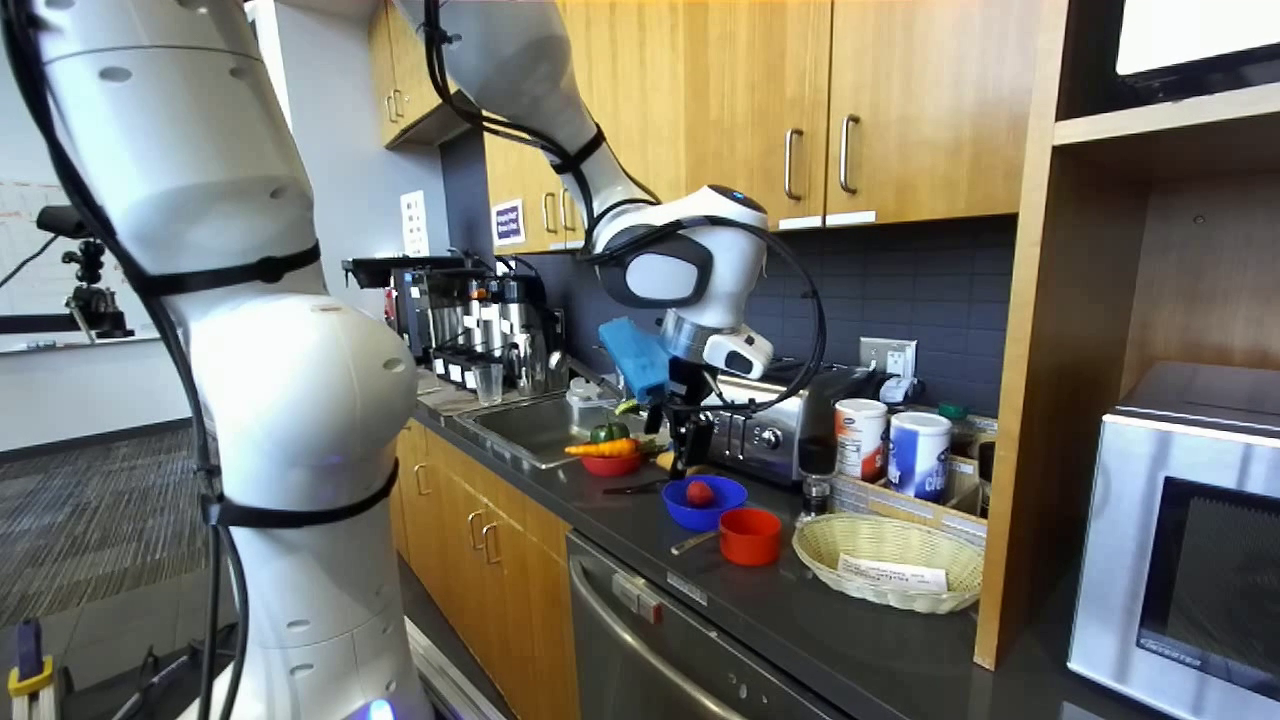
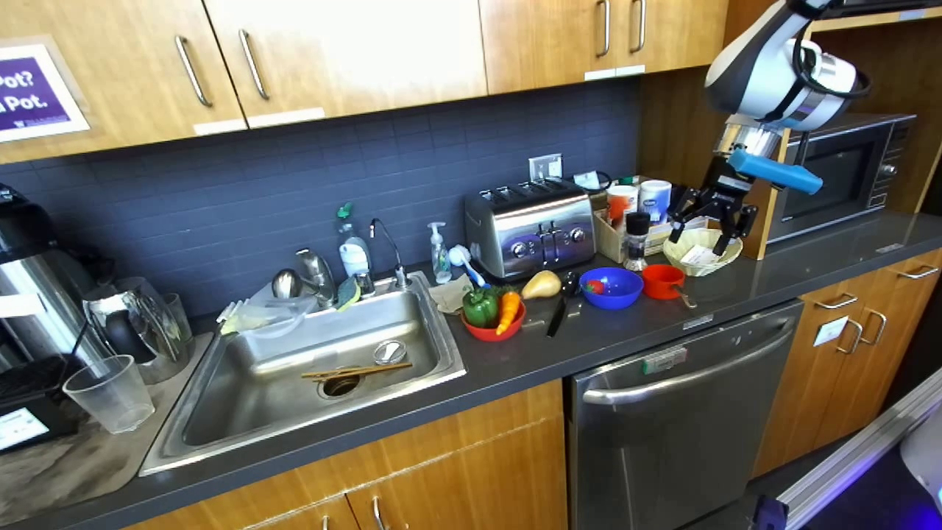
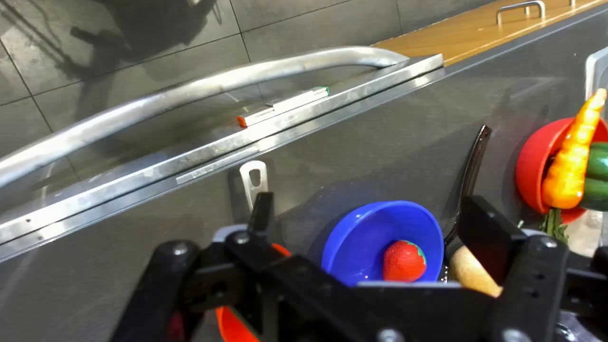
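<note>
My gripper stands open above the counter, its black fingers [image 3: 481, 225] wide apart and nothing held between them. In the wrist view a blue bowl [image 3: 356, 239] lies below and between the fingers, with a red strawberry [image 3: 403, 261] inside. The orange-red cup [image 3: 234, 325] is mostly hidden behind the left finger; its handle [image 3: 254, 179] shows past it. Exterior view 2 has the gripper [image 2: 700, 240] in front of the wicker basket [image 2: 717, 264] in the picture, above the counter.
A red bowl [image 2: 486, 333] holds a green pepper [image 2: 480, 306] and a carrot [image 2: 508, 311]. A yellowish pear-shaped item [image 2: 541, 284] and a dark utensil [image 2: 558, 311] lie between the bowls. The toaster [image 1: 758, 434] stands behind; the sink [image 2: 212, 415] is further left. The counter's front strip is clear.
</note>
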